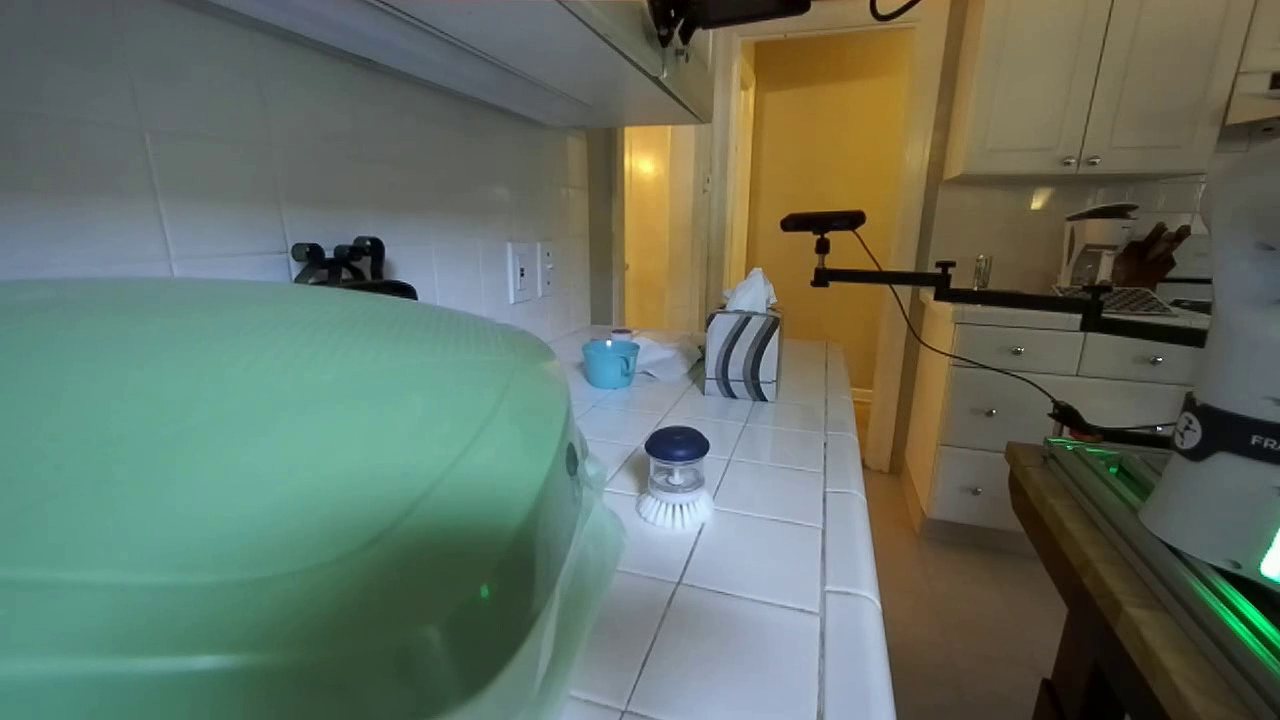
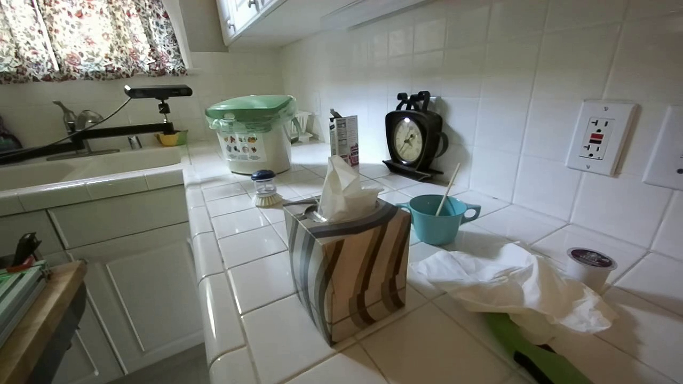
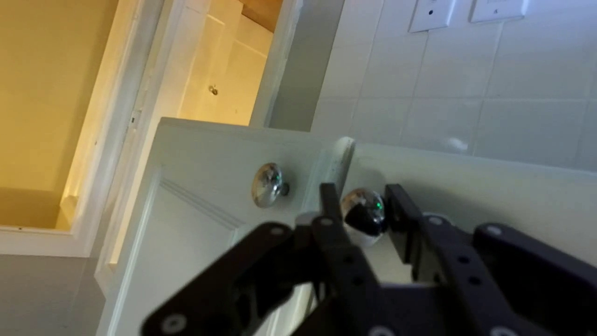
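Note:
In the wrist view, a round shiny cabinet knob [image 3: 363,212] sits between the black fingertips of my gripper. The fingers stand apart, one on each side of the knob, with little gap visible; whether they press on it I cannot tell. This knob belongs to the right-hand pale cabinet door [image 3: 492,179]. On the left-hand door [image 3: 190,168] is a second knob [image 3: 267,185], clear of the fingers. Exterior view 1 shows only a dark part of the gripper [image 1: 674,22] at the top edge, beside the upper cabinet.
Below, the tiled counter [image 1: 756,552] holds a green-lidded bin [image 2: 251,131], a dish brush [image 2: 264,189], a striped tissue box [image 2: 349,275], a turquoise cup [image 2: 435,221] and a black clock [image 2: 413,137]. A camera on an arm [image 1: 822,222] stands out over the floor.

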